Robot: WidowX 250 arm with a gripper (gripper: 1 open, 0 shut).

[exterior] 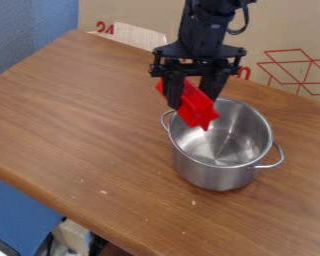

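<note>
The black gripper [192, 84] hangs over the back left part of a steel pot [219, 160]. A red object [195, 107], block-like and tilted, is between its fingers, over the pot's mouth. The gripper's fingertips are partly behind the red object, so how tightly they close on it cannot be told. The pot has a wire handle on each side and stands upright on the wooden table [83, 130].
The table's left half is bare wood. Its edge runs along the lower left beside a blue surface [19, 210]. A beige board with red markings [296, 60] stands behind the table.
</note>
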